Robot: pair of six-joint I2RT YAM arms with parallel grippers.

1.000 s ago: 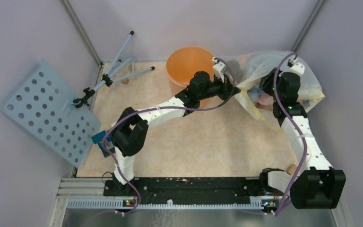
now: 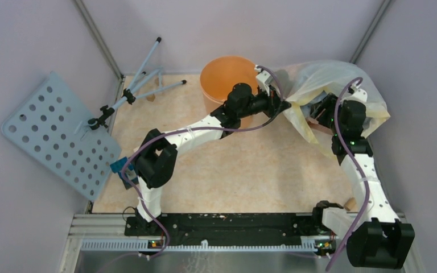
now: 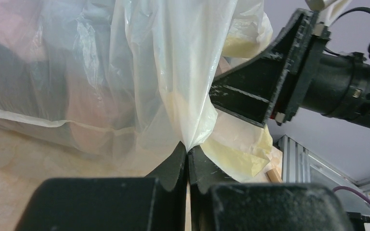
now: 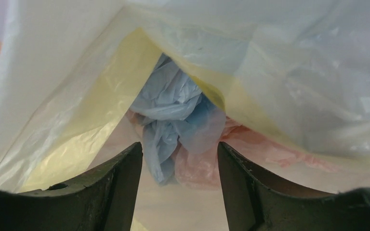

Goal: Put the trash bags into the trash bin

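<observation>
A large translucent whitish bag [image 2: 324, 77] with a yellow rim lies at the back right of the table, its mouth gaping toward the front. My left gripper is shut on the gathered edge of this bag, pinching the thin film at its fingertips. Inside the mouth, a crumpled blue bag [image 4: 173, 108] and a pink bag [image 4: 260, 147] lie together. In front of them my right gripper stands open, its fingers apart and nothing held between them. Left of the big bag is the orange trash bin [image 2: 227, 77], partly covered by the left arm.
A pale blue perforated board [image 2: 62, 136] leans at the left, beside a blue tripod-like stand [image 2: 139, 85]. A small blue item [image 2: 124, 170] rests near the left arm's base. The table's front middle is bare.
My right gripper has shifted a little toward the front at the bag's mouth. The left arm and the bin have stayed put.
</observation>
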